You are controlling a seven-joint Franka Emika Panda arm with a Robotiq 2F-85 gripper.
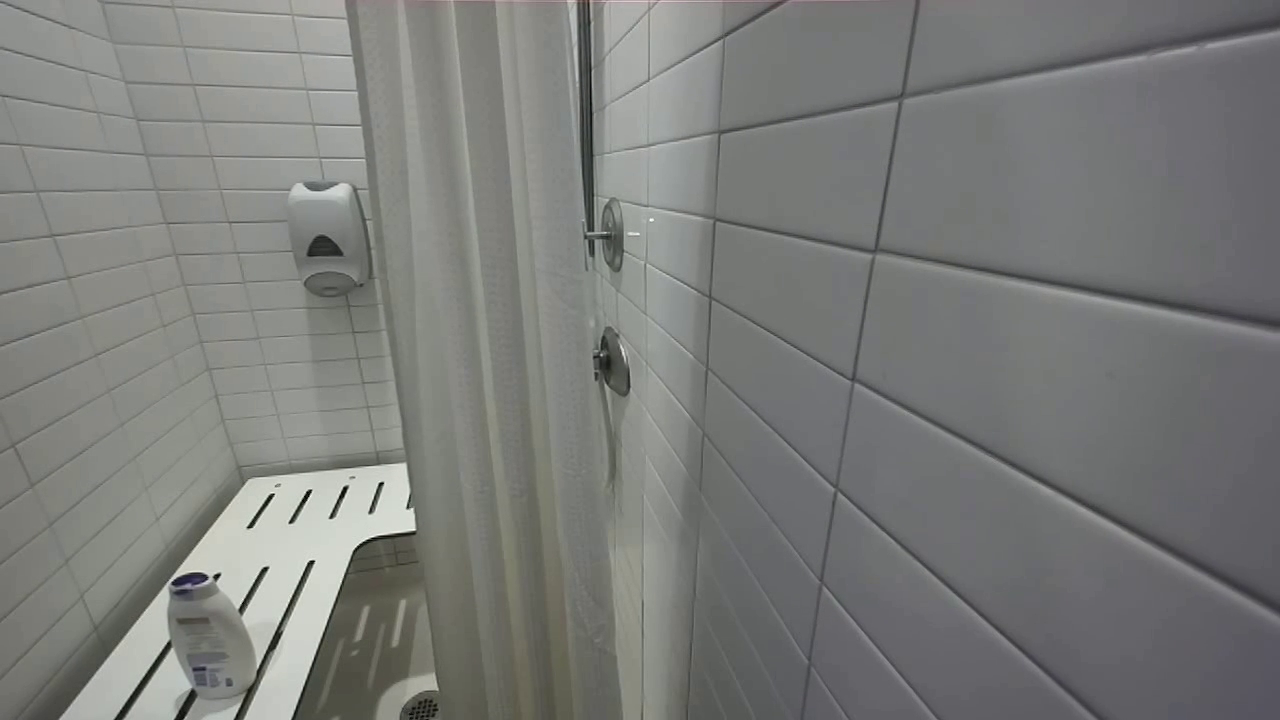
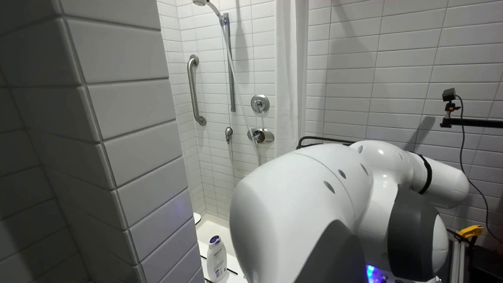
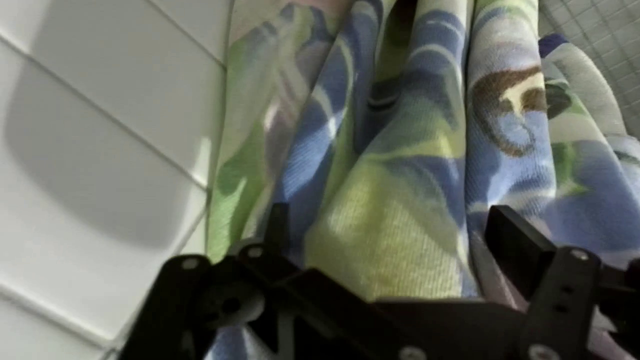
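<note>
A patterned cloth (image 3: 384,228) in blue, green and yellow hangs in folds and fills the middle of the wrist view. My gripper stands open in front of it, with one black finger (image 3: 277,225) at the left and the other finger (image 3: 519,246) at the right. A yellow-green fold lies across the gap between them; whether the fingers touch the cloth I cannot tell. In exterior view 2 the white arm (image 2: 301,198) reaches over the lower right, and the gripper itself is hidden there. Exterior view 1 shows neither arm nor cloth.
White tiled wall (image 3: 102,138) runs close along the cloth's left side. A white bottle (image 1: 211,636) with a blue cap stands on the slotted shower bench (image 1: 288,528). A pale shower curtain (image 1: 492,360) hangs beside it. A camera on a bracket (image 2: 450,106) sits at the right.
</note>
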